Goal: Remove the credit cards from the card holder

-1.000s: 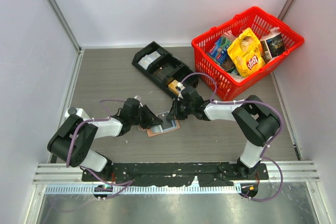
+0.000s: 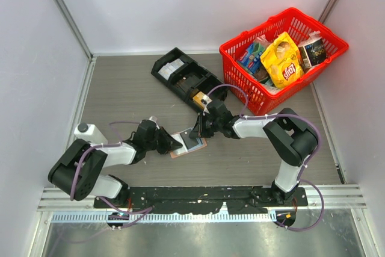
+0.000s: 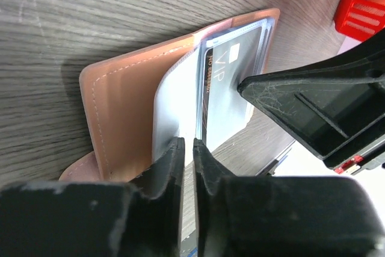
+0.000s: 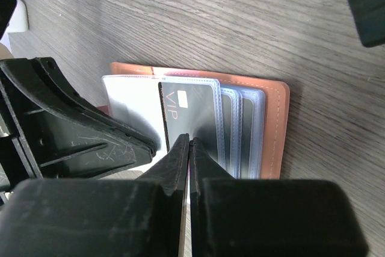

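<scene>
The tan card holder [image 3: 123, 97] lies open on the table, with clear sleeves along it. A grey card marked VIP [image 4: 189, 109] sits in one sleeve. Beside it a white flap or card [image 3: 174, 109] stands bent up from the tan cover in the left wrist view. My left gripper is at that white piece, its fingertips slightly apart. My right gripper is shut at the VIP card's sleeve; its fingertips press together there, and exactly what they pinch is hard to see.
Behind the holder stands a black divided tray [image 2: 189, 79]. A red basket [image 2: 246, 97] of snack packs fills the back right. The two grippers are close together over the holder. Bare table [image 2: 120, 88] lies in front; to the left stands a white container.
My left gripper has shifted slightly left and toward the front, and more of the white piece shows beside it. The right arm stays in place.
</scene>
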